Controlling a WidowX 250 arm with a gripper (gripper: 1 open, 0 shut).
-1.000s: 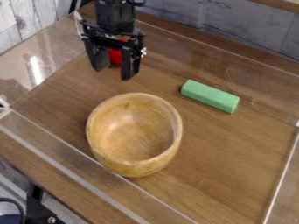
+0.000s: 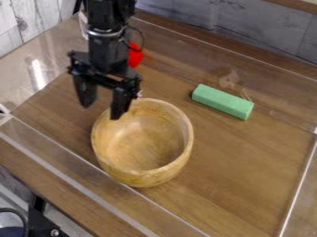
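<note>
My black gripper (image 2: 102,97) hangs over the back left rim of a large wooden bowl (image 2: 155,157), its two fingers apart. I cannot see anything held between them. A red object (image 2: 135,55) sits behind the arm, partly hidden by it. A green block (image 2: 223,101) lies on the table to the right of and behind the bowl.
The wooden table (image 2: 242,176) is otherwise clear to the right of the bowl. A pale wall and raised edge border it at the left and back, with black cables at the lower left corner.
The gripper has moved forward, toward the bowl, from near the red object at the back. The bowl and green block have not visibly moved.
</note>
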